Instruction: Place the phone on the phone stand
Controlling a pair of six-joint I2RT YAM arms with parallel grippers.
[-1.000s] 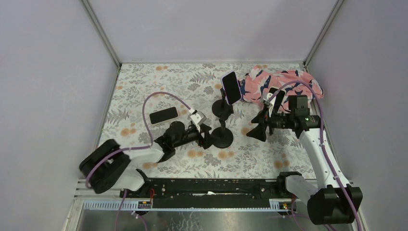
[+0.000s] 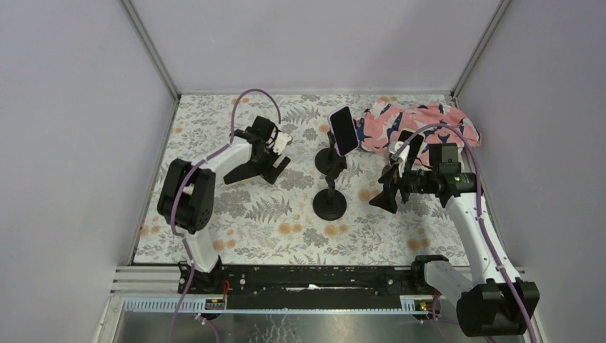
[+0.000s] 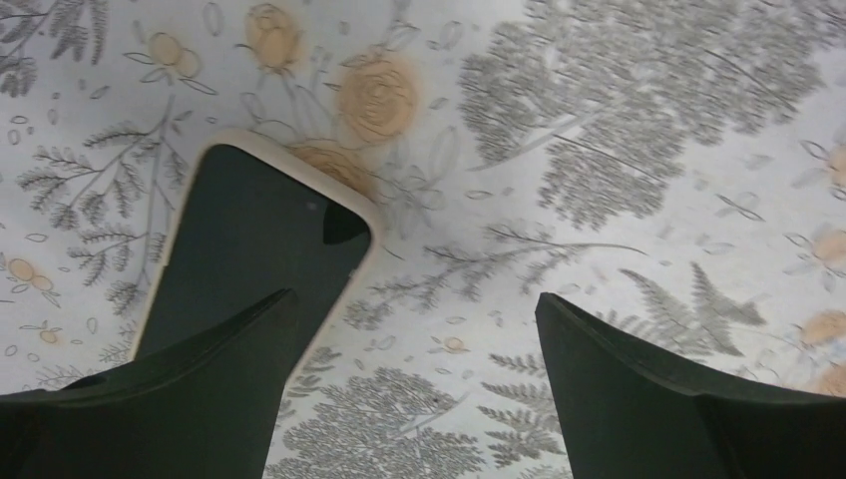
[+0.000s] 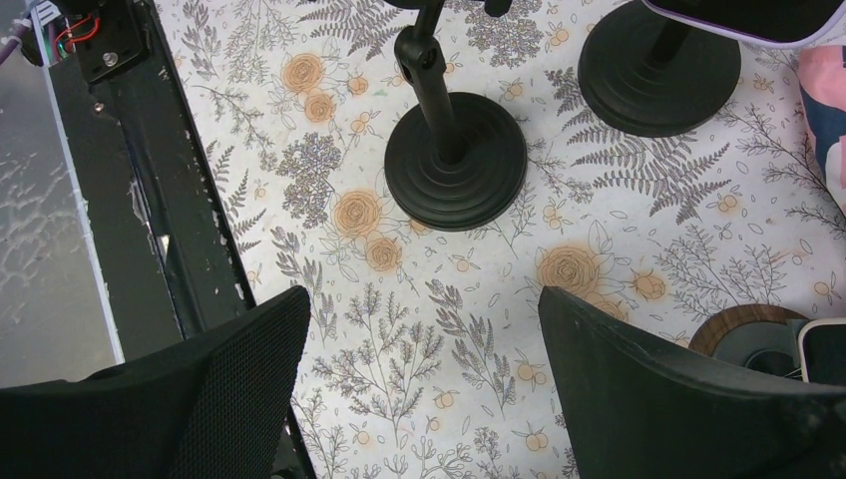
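A dark phone with a pale rim (image 3: pixel 249 239) lies flat on the table, under my open left gripper (image 2: pixel 277 166) and partly behind a finger in the left wrist view. The near black stand (image 2: pixel 329 206) is at table centre; its top holds no visible phone. Behind it another stand carries an upright phone in a lilac case (image 2: pixel 343 131). My right gripper (image 2: pixel 382 196) is open, empty, right of the near stand, above the table.
A pink patterned cloth (image 2: pixel 411 118) lies at the back right, beside another phone on a wooden-based stand (image 4: pixel 728 329). The table's front centre is clear.
My left arm has swung back and left from beside the near stand to over the lying phone. The right arm has barely moved.
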